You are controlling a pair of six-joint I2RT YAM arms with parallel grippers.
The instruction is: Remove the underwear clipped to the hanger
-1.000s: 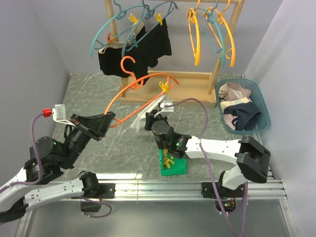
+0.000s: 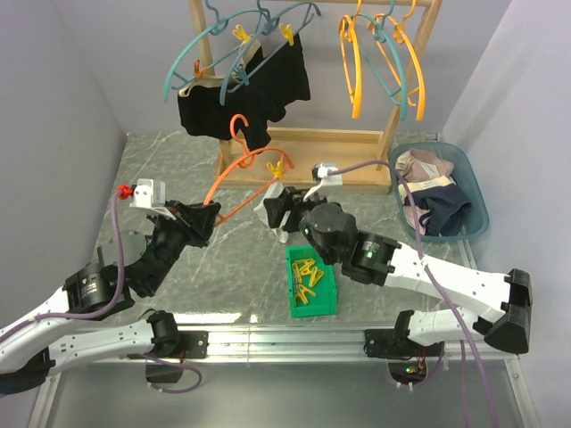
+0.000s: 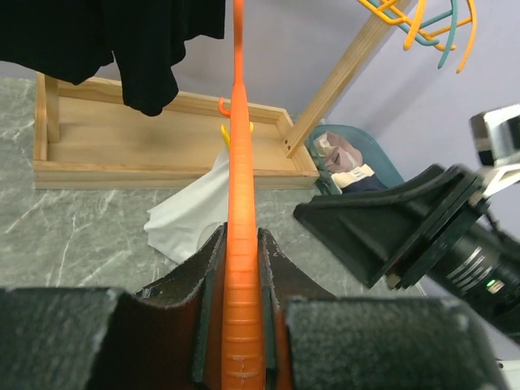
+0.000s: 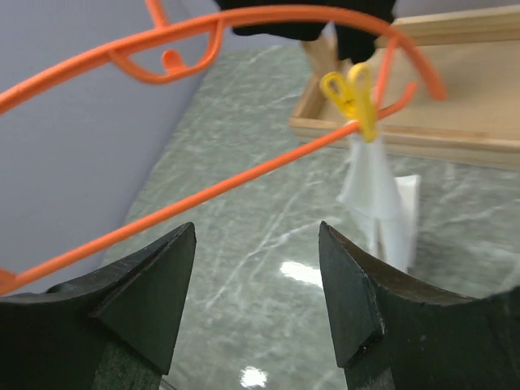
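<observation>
My left gripper (image 2: 214,214) is shut on one end of the orange hanger (image 2: 247,160), whose bar runs between the fingers in the left wrist view (image 3: 241,244). At the hanger's far end a yellow clip (image 4: 356,99) holds white underwear (image 4: 378,199), which hangs down by one part. In the left wrist view the white cloth (image 3: 191,213) drapes out behind the bar. My right gripper has its fingers apart, with nothing between them. The cloth hangs beyond its right finger (image 4: 357,301) in that view; whether they touch is hard to tell.
A green box (image 2: 311,306) of yellow clips lies below the right arm. The blue basket (image 2: 477,201) with folded clothes stands at right. Behind, a wooden rack (image 2: 303,143) bears teal hangers (image 2: 194,53) with black garments (image 2: 268,89), and orange hangers (image 2: 355,76).
The left gripper and hanger have shifted right and slightly down, the clipped end swinging left. My right arm has moved rightward overall. The underwear, spread toward the left earlier, now hangs beside the right gripper.
</observation>
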